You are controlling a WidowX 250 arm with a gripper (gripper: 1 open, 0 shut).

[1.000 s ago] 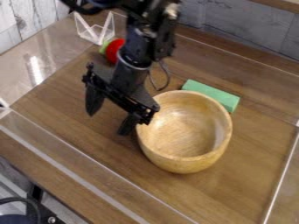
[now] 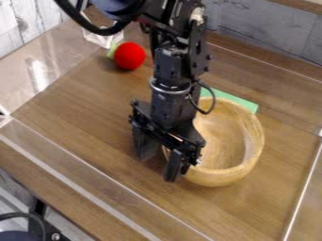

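The black robot arm reaches down from the top centre, its gripper point(image 2: 161, 147) low at the left rim of a tan wooden bowl point(image 2: 227, 141). The gripper's fingers partly overlap the bowl in this view; whether they touch it or hold anything, and how far apart they are, is unclear.
A red ball point(image 2: 130, 56) sits at the back left near a white wire object point(image 2: 101, 28). A green flat block point(image 2: 239, 102) lies behind the bowl. The left side of the wooden table point(image 2: 75, 122) is otherwise clear, as is the front.
The arm has swung right and its gripper has turned, now standing over the bowl's left side. The bowl sits slightly further right than a second ago.
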